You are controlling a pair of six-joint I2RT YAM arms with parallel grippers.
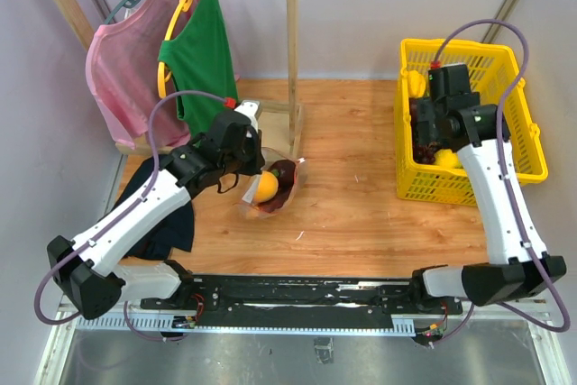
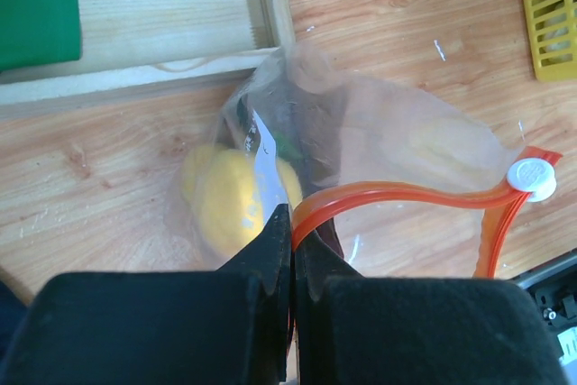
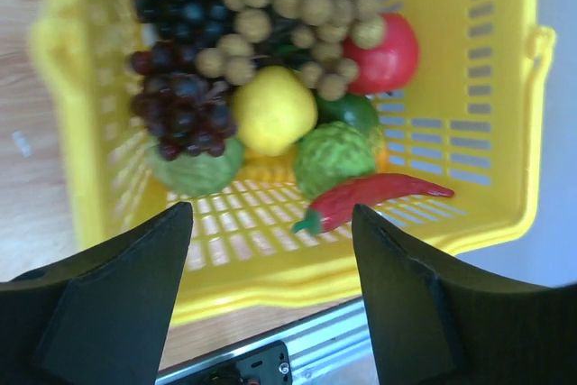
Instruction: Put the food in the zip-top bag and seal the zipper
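Note:
My left gripper is shut on the orange zip rim (image 2: pixel 388 191) of the clear zip top bag (image 2: pixel 415 137), at one side of its mouth. A white slider (image 2: pixel 532 176) sits at the far corner of that rim. Inside the bag lie a round orange fruit (image 1: pixel 265 187) and a dark purple food item (image 1: pixel 283 172). Over the yellow basket (image 3: pixel 487 60), my right gripper is open with nothing between its fingers. Below and ahead of it are a red chili pepper (image 3: pixel 379 193), a green lumpy vegetable (image 3: pixel 334 160), a yellow fruit (image 3: pixel 273 112) and dark grapes (image 3: pixel 185 114).
Brown grapes (image 3: pixel 270 11) and a red round fruit (image 3: pixel 386 53) lie deeper in the basket, which has raised walls. A wooden rack with a pink garment (image 1: pixel 126 60) and a green garment (image 1: pixel 200 60) stands behind the left arm. Bare table (image 1: pixel 352 169) separates bag and basket.

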